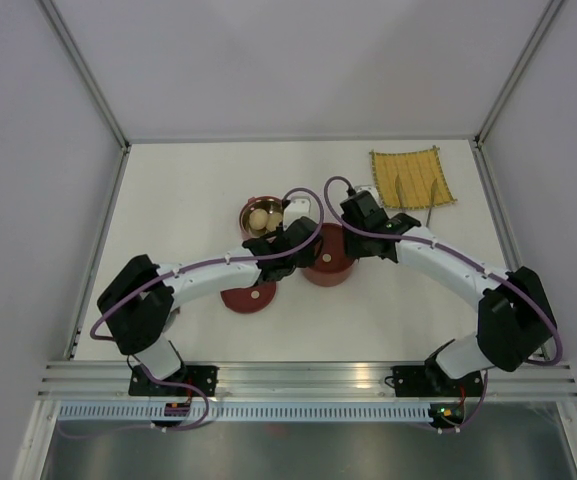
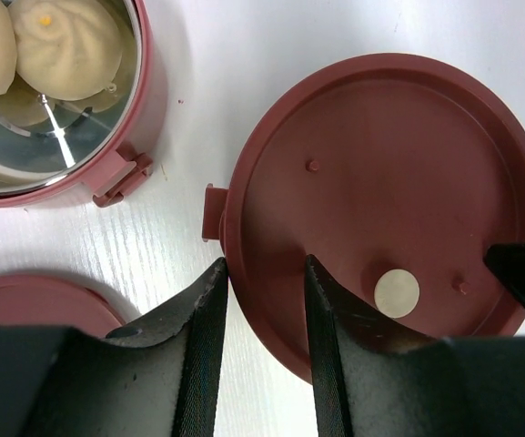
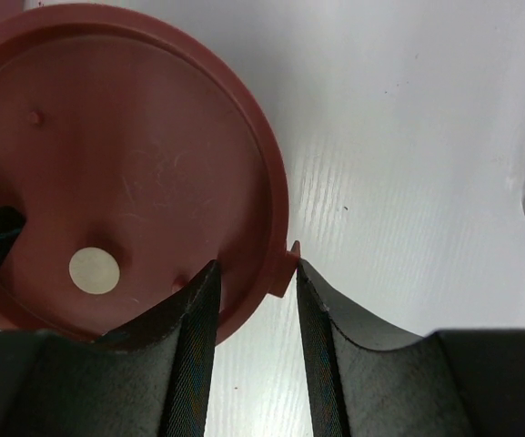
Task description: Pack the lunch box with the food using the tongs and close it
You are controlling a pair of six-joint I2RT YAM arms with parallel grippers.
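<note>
A round lunch box [image 1: 330, 276] stands mid-table with its dark red lid [image 2: 398, 146] covering it; a pale round spot marks the lid. My left gripper is at the lid's left side, its fingers parted with the rim showing in the gap. Over on the right side, my right gripper is open, and the lid's small side tab [image 3: 285, 270] appears between its fingers. Whether either gripper touches the rim cannot be told. Left of it is an open round box [image 2: 148, 100] holding pale buns [image 2: 66, 45].
Another dark red lid [image 1: 249, 298] lies flat on the table, front left of the lunch box. A yellow mat [image 1: 413, 178] with two slim utensils on or beside it is at the back right. The front right of the table is clear.
</note>
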